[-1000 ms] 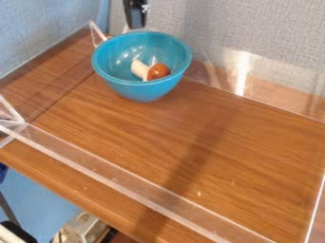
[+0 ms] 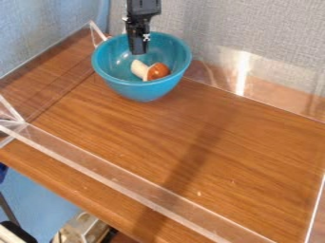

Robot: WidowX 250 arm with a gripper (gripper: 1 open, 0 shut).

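Note:
A teal bowl [image 2: 140,87] stands near the back left of the wooden surface. Inside it lies a toy mushroom with a pale stem [image 2: 141,69] and an orange-brown cap [image 2: 158,71]. My black gripper [image 2: 141,44] hangs over the back rim of the bowl, fingers pointing down. It looks shut, with nothing visible between its fingers, though it is small in view.
The wooden table [image 2: 210,166] is clear to the right and front of the bowl. Textured walls stand at back and left, with clear plastic edging round the surface. Metal parts [image 2: 79,228] sit below the front left edge.
My gripper has come down from above the back of the bowl and moved slightly right, so that it now reaches over the rim. The bowl and its contents look unmoved.

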